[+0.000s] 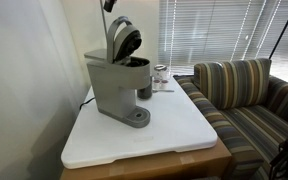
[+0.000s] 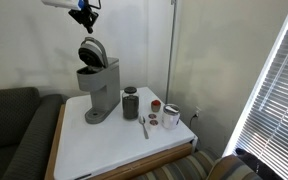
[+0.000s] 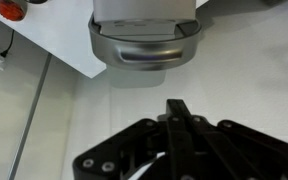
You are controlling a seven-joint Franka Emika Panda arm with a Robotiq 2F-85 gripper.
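A grey coffee maker [image 1: 122, 90] stands on the white table, its lid [image 1: 129, 42] raised and the top open. In the other exterior view, the raised lid [image 2: 92, 52] tilts up over the machine's body [image 2: 101, 92]. My gripper [image 2: 92, 30] hangs in the air just above the lid, apart from it. The wrist view shows the gripper's fingertips [image 3: 177, 104] together at the bottom, with nothing visible between them. Ahead of them appears a grey part of the machine with a rounded silver rim [image 3: 144, 52].
Beside the machine are a dark jar [image 2: 131, 103], a spoon [image 2: 143, 128], a small container with red contents [image 2: 156, 105] and a clear jar [image 2: 171, 116]. The front of the white table [image 1: 149, 137] is bare. A striped sofa [image 1: 239, 95] stands at the right.
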